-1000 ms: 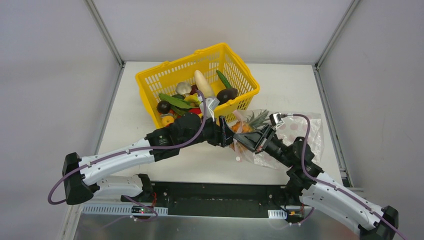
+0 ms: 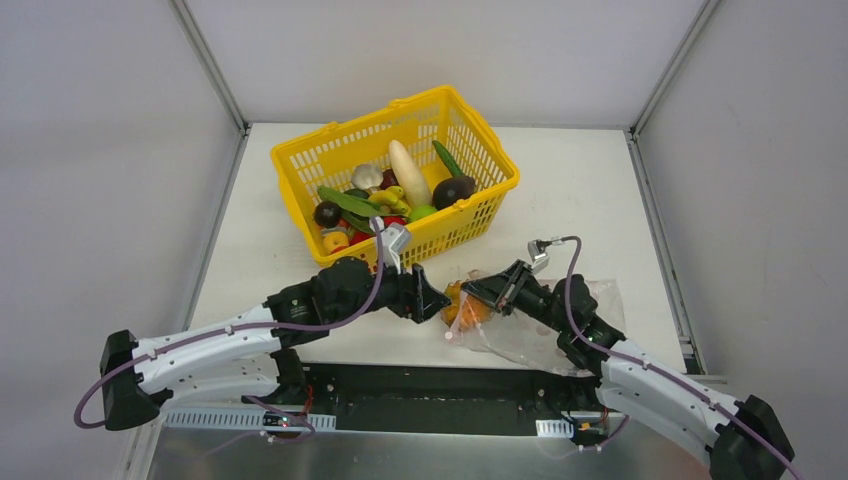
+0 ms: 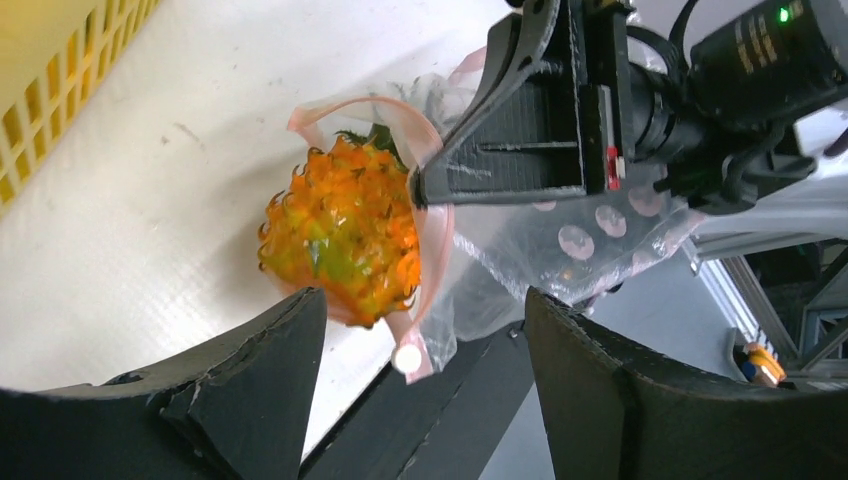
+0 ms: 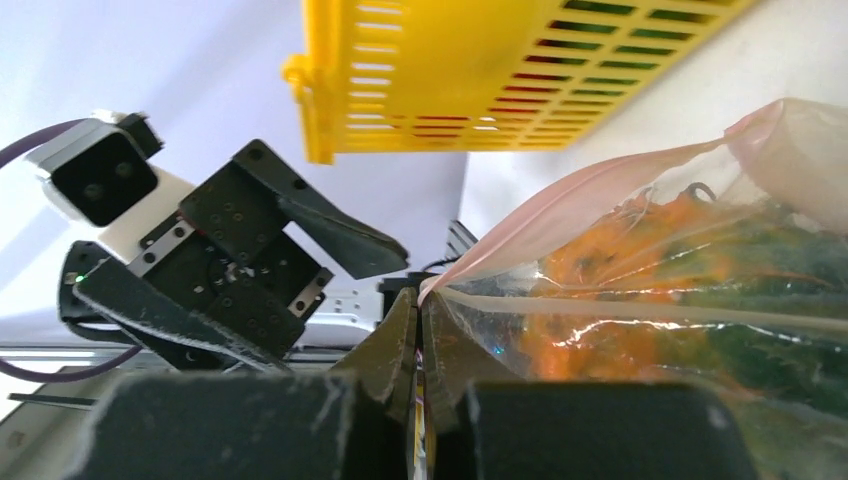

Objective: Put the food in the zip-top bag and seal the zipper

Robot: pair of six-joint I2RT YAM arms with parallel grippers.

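Observation:
An orange, spiky pineapple [image 3: 345, 225] lies in the mouth of the clear zip top bag [image 3: 570, 240], its base facing the left arm and bulging out past the pink rim. Green leaves show only partly, behind it. My right gripper is shut on the bag's pink rim [image 4: 590, 195], pinched at the fingertips. My left gripper [image 2: 433, 290] stands just left of the bag mouth, its fingers [image 3: 255, 375] parted and nothing between them. From the left wrist, the pineapple and a dangling rim end with a white dot appear beyond those fingers.
Behind the arms stands a yellow basket [image 2: 464, 222] holding several vegetables and fruits, close to the left wrist. The table's front edge runs just in front of the bag. Bare table [image 2: 570, 180] lies at the back right.
The bag and pineapple have shifted left and toward the front edge with my right gripper. My left gripper, earlier meeting the right one's tips, has drawn away leftward and now stands apart.

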